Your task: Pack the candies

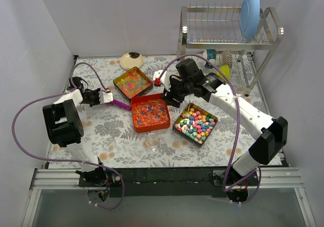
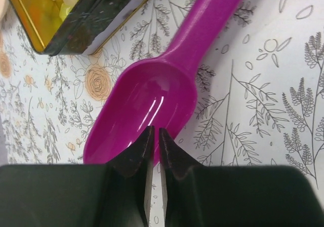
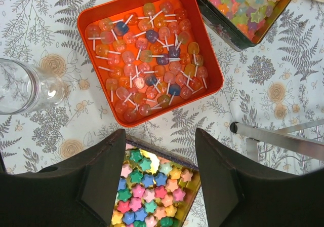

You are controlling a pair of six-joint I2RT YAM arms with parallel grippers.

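Observation:
A magenta scoop (image 2: pixel 147 100) lies on the patterned table, its bowl under my left gripper. Only a narrow gap separates the left fingertips, and nothing is gripped there. In the top view the scoop's handle (image 1: pixel 121 105) points towards the red box (image 1: pixel 136 126) of lollipops. My right gripper is open and empty, hanging above the space between that box and the dark-edged box of star candies (image 3: pixel 147 191). A clear jar (image 3: pixel 50 89) stands left of the lollipops in the right wrist view. A third box (image 1: pixel 133 82) holds jelly-like candies.
A metal dish rack (image 1: pixel 223 45) with a blue plate (image 1: pixel 249 15) rises at the back right, with cups (image 1: pixel 209 55) underneath. A round cream lid (image 1: pixel 131 61) lies at the back. Bare table shows at the front left.

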